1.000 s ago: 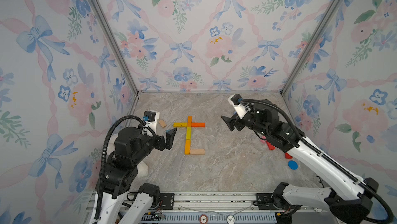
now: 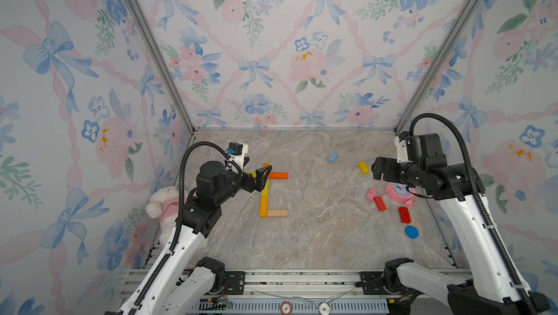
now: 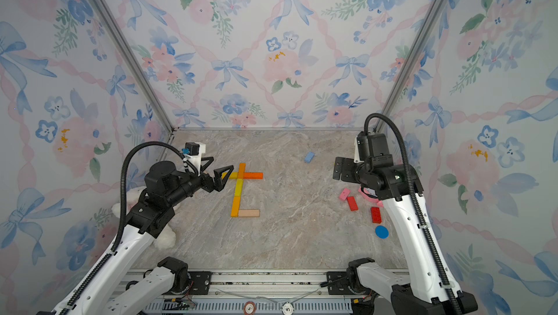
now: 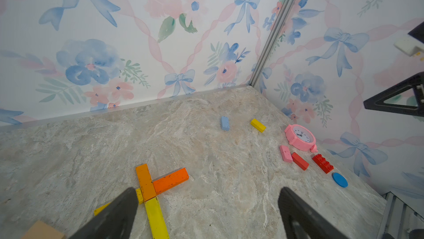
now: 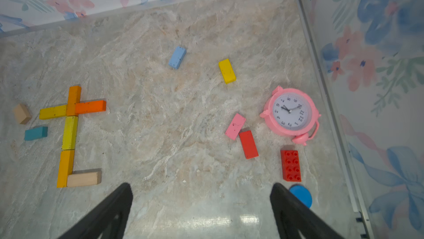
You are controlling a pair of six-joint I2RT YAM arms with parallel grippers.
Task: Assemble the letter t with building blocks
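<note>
On the left half of the table, blocks form a letter t. Its stem runs from an orange-yellow top block [image 5: 73, 100] through a yellow block [image 5: 69, 132] to an amber block [image 5: 65, 167]. A yellow block [image 5: 52, 112] makes the left arm of the crossbar and an orange block [image 5: 90, 106] the right arm. A beige block [image 5: 84, 179] lies at the stem's foot, pointing right. My left gripper [image 2: 261, 177] hovers over the crossbar's left side, open and empty. High above the right of the table, my right gripper [image 3: 343, 169] is open, with nothing between its fingers.
Loose on the right are a blue block [image 5: 177, 57], a yellow block [image 5: 227, 71], a pink block [image 5: 235, 126], red blocks [image 5: 248, 144], a blue disc [image 5: 301, 195] and a pink clock [image 5: 289, 111]. Teal [image 5: 36, 133] and beige blocks [image 5: 21, 113] lie far left. The middle is clear.
My right gripper has drawn back from the middle toward the right. The left gripper has moved up and right, now covering part of the crossbar. The block letter has not moved.
</note>
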